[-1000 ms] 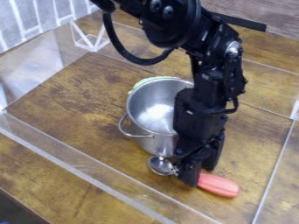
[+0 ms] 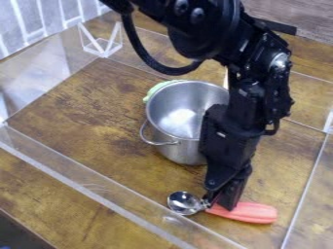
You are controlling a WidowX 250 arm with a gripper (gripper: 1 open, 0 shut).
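Observation:
A steel pot [image 2: 180,107] with a wire side handle stands upright in the middle of the table. In front of it lies a metal scoop [image 2: 185,202] with a red handle [image 2: 244,212] pointing right. My black gripper [image 2: 221,198] is low over the utensil, its fingertips at the junction of scoop and handle. Whether the fingers are closed on it is hard to make out. The arm hides the pot's right side.
A pale green item [image 2: 156,91] is partly hidden behind the pot. The wooden table [image 2: 78,117] is clear on the left. Transparent panels edge the workspace, with a white frame at the back left.
My gripper has shifted slightly right and down from over the pot's front. The scoop now shows more fully, and the red handle has moved a little.

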